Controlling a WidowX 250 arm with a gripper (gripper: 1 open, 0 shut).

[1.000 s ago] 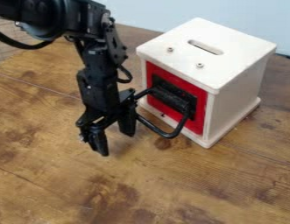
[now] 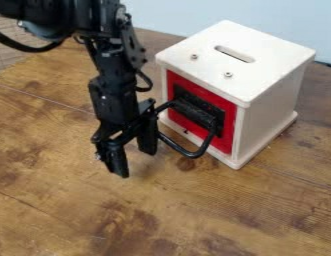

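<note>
A white wooden box (image 2: 261, 70) stands at the right of the camera view, with a slot and screws on top and a red front panel (image 2: 223, 144) bearing a black mechanism with a curved black handle (image 2: 191, 151). My black gripper (image 2: 132, 155) points down, low over the wooden table at the box's left front. Its two fingers stand apart with nothing visible between them. The handle's left end passes behind or beside the gripper, and I cannot tell whether they touch.
The wooden table (image 2: 165, 220) is clear in front and at the left. A pale wall rises behind the box.
My gripper has shifted very slightly; the box and handle look unchanged.
</note>
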